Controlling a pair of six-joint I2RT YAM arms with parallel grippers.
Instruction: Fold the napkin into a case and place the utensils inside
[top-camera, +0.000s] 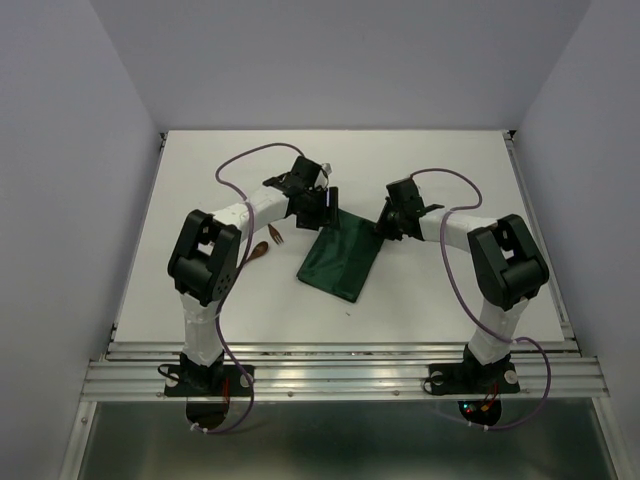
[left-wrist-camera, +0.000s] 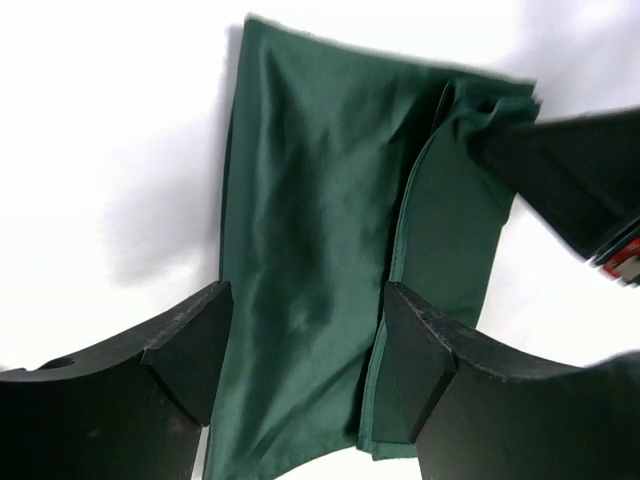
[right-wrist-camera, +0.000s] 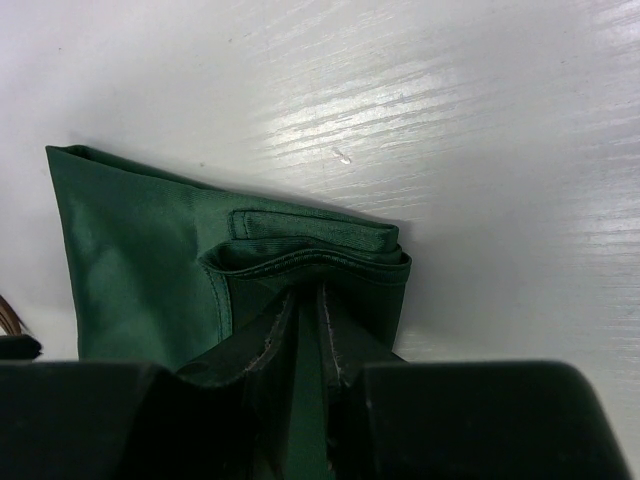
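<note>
The green napkin (top-camera: 340, 262) lies on the table as a long strip, its right part folded over in a narrower flap (left-wrist-camera: 450, 240). Above its left half, my left gripper is open, fingers wide apart with cloth visible below and nothing held. At the far right corner, my right gripper has its fingertips close together over the folded layers (right-wrist-camera: 310, 250). A narrow gap shows green cloth between them; whether they touch it is unclear. Left of the napkin lie a wooden fork (top-camera: 275, 234) and a wooden spoon (top-camera: 257, 251), partly covered by the left arm's cable.
The white table (top-camera: 440, 300) is bare to the right, in front and at the back. Both grippers stand close to each other over the napkin's far end, the right finger reaching into the left wrist view.
</note>
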